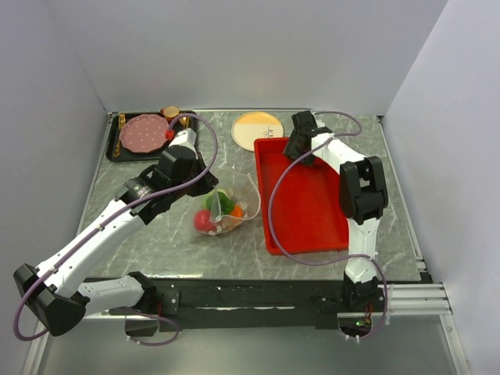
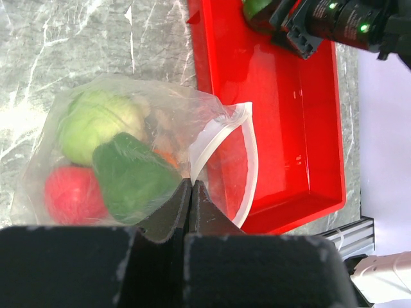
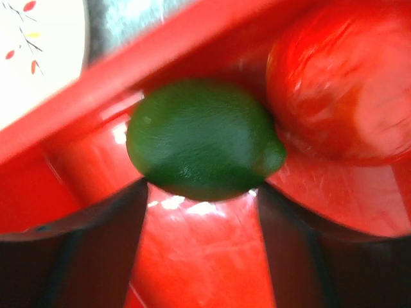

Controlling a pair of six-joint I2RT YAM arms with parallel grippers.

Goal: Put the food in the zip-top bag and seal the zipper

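Observation:
The clear zip top bag [image 2: 164, 96] lies mouth open on the table with a pale green food [image 2: 96, 125], a dark green one [image 2: 131, 179], a red one [image 2: 74, 194] and something orange inside. At the rim, my left gripper is shut on the bag's edge by the white zipper strip. In the right wrist view a green lime-like fruit [image 3: 199, 138] sits in the red tray's corner, touching a red tomato-like food [image 3: 347, 83]. My right gripper is partly open, its fingertips at both sides of the lime's near edge; firm contact cannot be made out.
The red tray [image 1: 308, 215] stands right of the bag, its near part bare. Behind are a cream plate [image 1: 256, 129] and a black tray [image 1: 125, 153] with a pink plate [image 1: 144, 133]. Bare table [image 1: 144, 254] shows left of the bag.

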